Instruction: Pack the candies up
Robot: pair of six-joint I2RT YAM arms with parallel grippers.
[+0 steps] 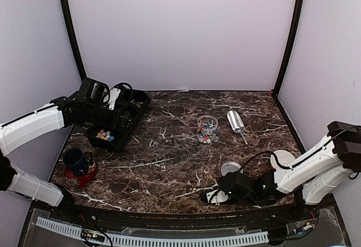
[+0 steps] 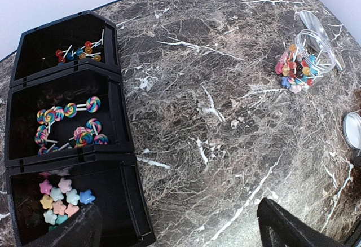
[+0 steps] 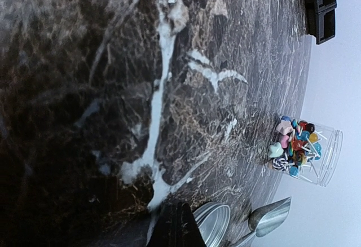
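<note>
A clear jar (image 1: pixel 207 129) of mixed candies stands open on the dark marble table. In the left wrist view the black trays hold small lollipops (image 2: pixel 84 54), swirl lollipops (image 2: pixel 70 110) and star candies (image 2: pixel 58 203). Over the trays hangs my left gripper, its fingers wide apart and empty. Low at the front is my right gripper, shut with nothing visible between its fingertips. Just beyond it lies the round silver lid (image 1: pixel 230 168), which looks apart from it in the top view. Part of the lid is cut off in both wrist views.
A metal scoop (image 1: pixel 235 122) rests right of the jar, handle toward the front. At the front left a dark mug (image 1: pixel 75 161) stands on a red saucer (image 1: pixel 80 180); a white dish (image 1: pixel 283 158) is by the right arm. The table's centre is bare.
</note>
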